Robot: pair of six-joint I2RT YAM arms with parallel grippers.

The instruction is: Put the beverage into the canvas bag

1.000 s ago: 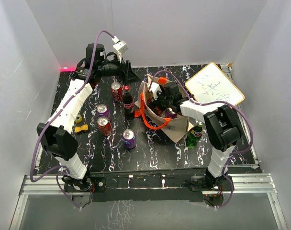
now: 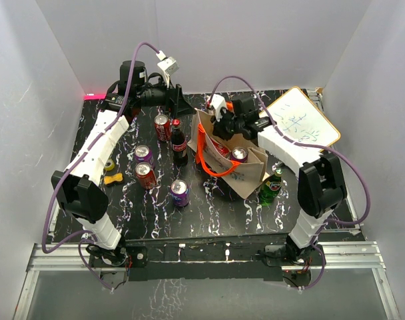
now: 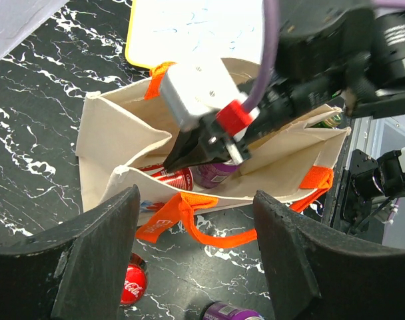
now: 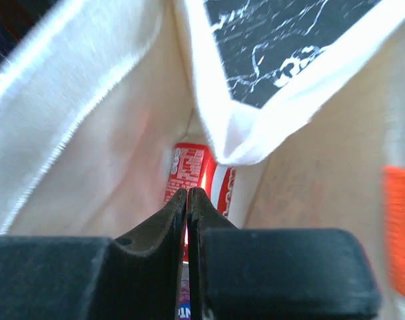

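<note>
The beige canvas bag with orange handles stands at centre right. Inside lie a red can and a purple can. My right gripper is down in the bag, closed above the red can; whether it grips anything is unclear. My left gripper stands open above the Coke bottle, left of the bag. Outside the bag are red cans and purple cans, plus the Coke bottle and a green bottle.
A white board lies back right. Yellow small items are at left. The front middle of the dark table is clear.
My right gripper and arm have risen clearly and shifted within the bag, uncovering more of the purple can in the top view. The left arm is unchanged.
</note>
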